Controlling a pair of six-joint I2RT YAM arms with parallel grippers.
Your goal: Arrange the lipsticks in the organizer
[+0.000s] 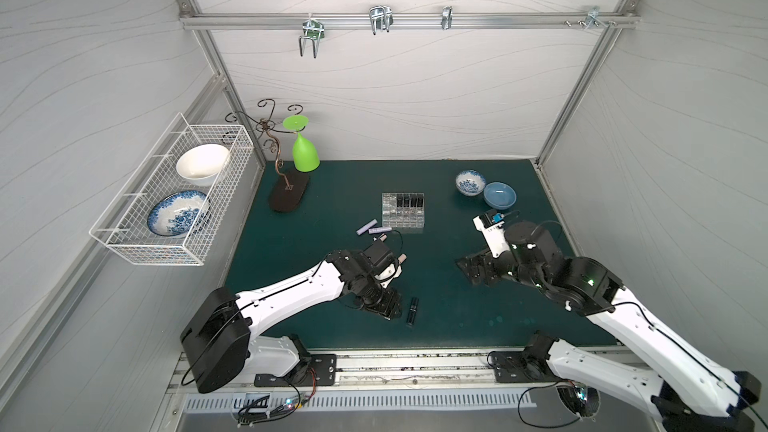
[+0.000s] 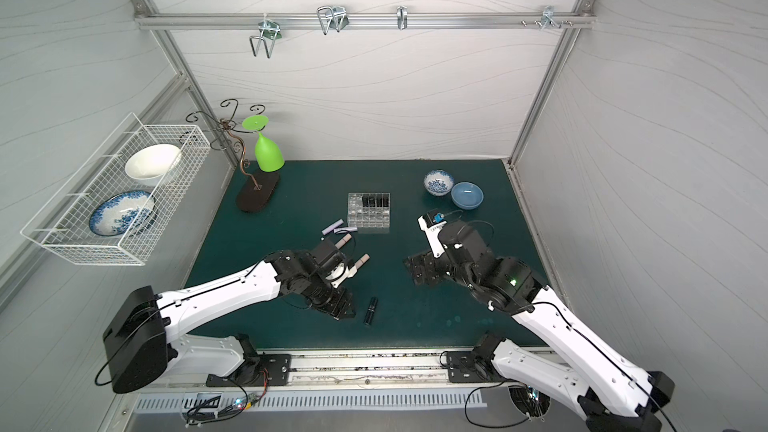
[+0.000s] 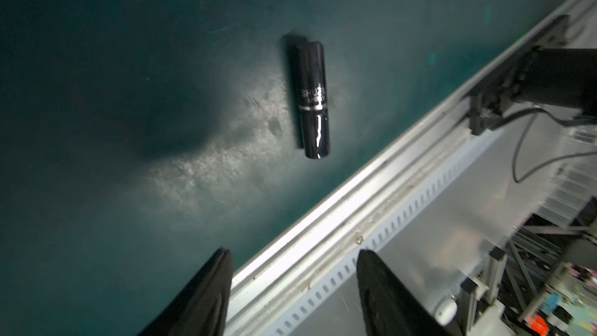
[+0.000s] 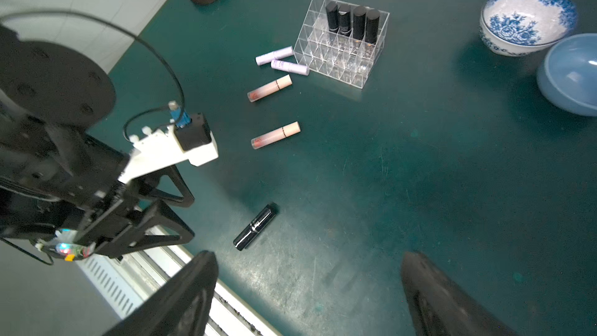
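A capped black lipstick (image 3: 314, 99) lies on the green table near its front edge. In the left wrist view, my left gripper has parted fingers with an empty gap; the lipstick is ahead of them. My right gripper is open and empty, off to the lipstick's right. The clear organizer (image 4: 335, 65) holds several black lipsticks (image 4: 358, 21) upright in its back row. Left of it lie two lilac tubes, one (image 4: 273, 55) against the other (image 4: 289, 67). Closer to the front are two pinkish tubes with peach caps, the upper (image 4: 268, 87) and the lower (image 4: 275, 135).
A patterned bowl (image 4: 528, 18) and a blue bowl (image 4: 575, 74) stand back right. At the back left are a dark-based metal stand (image 1: 288, 190) and a green goblet (image 1: 305, 152). A wire basket (image 1: 144, 252) hangs on the left. The table's middle right is clear.
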